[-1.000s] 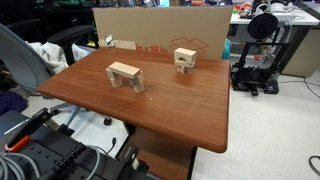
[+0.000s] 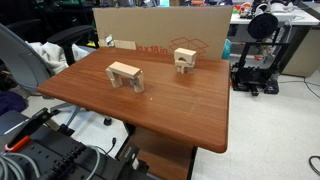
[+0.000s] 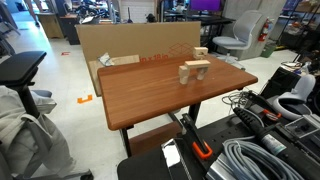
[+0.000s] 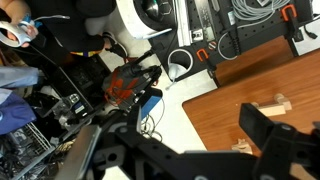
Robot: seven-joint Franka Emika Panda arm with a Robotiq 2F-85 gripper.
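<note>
On the brown table (image 2: 180, 105) stands a small wooden bridge (image 2: 125, 70), a flat plank resting across upright blocks. Farther back and to the right is a compact stack of wooden blocks (image 2: 186, 56). Exterior view 2 shows the bridge (image 3: 194, 68) and, behind it, the stack (image 3: 201, 51). From the wrist, pale wooden pieces (image 4: 270, 107) appear at lower right, partly covered by dark gripper parts. My gripper shows only in the wrist view, high and off to the side of the table; its dark fingers stand apart, with nothing visible between them.
A cardboard panel (image 2: 165, 27) stands along the table's back edge. Cables (image 3: 250, 160) and dark equipment lie near the front. An office chair (image 3: 235, 29) is beyond the far side. Much of the tabletop is bare.
</note>
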